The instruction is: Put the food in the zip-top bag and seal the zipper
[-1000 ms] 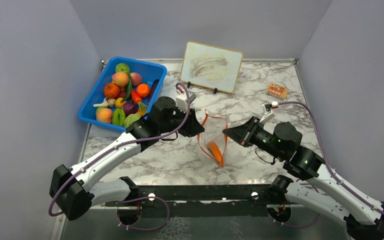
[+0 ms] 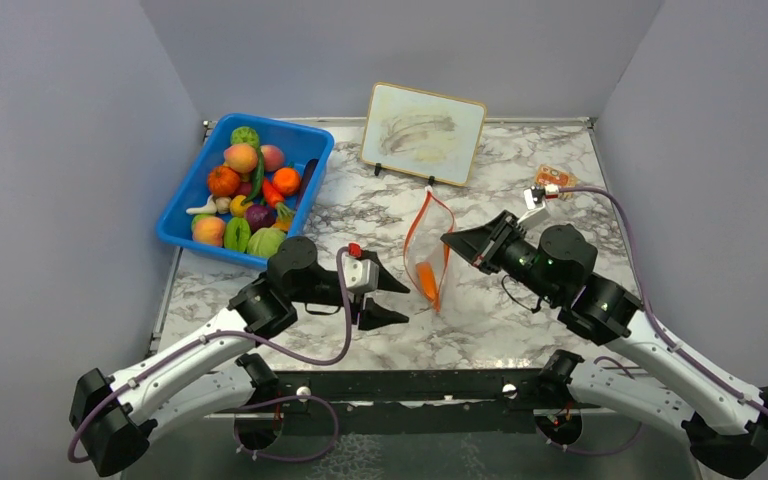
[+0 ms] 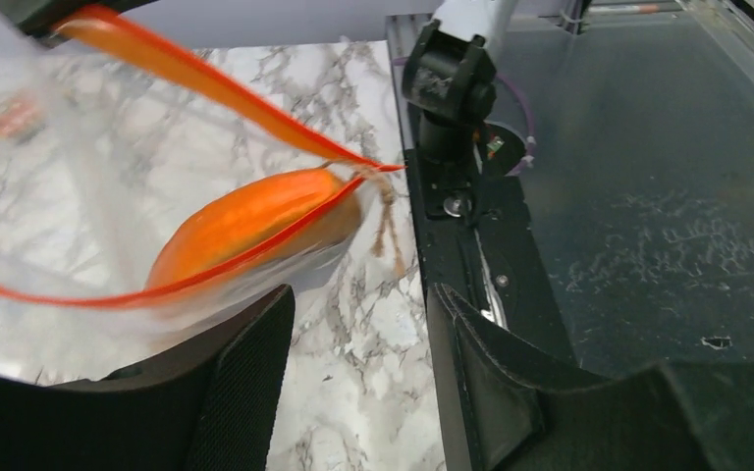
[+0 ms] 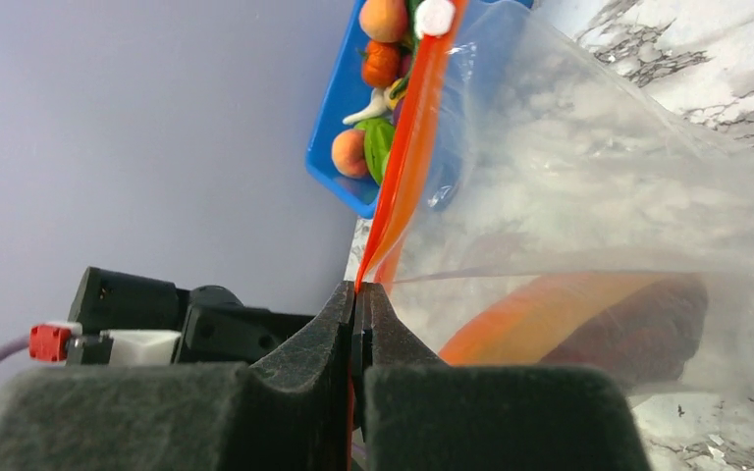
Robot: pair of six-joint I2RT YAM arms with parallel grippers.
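Observation:
A clear zip top bag with an orange-red zipper edge hangs over the table, its mouth spread. Inside lies an orange food piece, with something darker beside it in the right wrist view. My right gripper is shut on the bag's zipper edge, which runs up from its fingertips. To the bag's left, my left gripper stands open and apart from it. Between its fingers only bare table shows, near the bag's front corner.
At the back left stands a blue bin full of toy fruit and vegetables. A whiteboard leans at the back. An orange-patterned item lies at the back right. The marble table is bare at the front.
My left gripper was at the bag's left edge, and now sits open, farther left and nearer the front. The bag's mouth has narrowed; the right gripper has shifted slightly.

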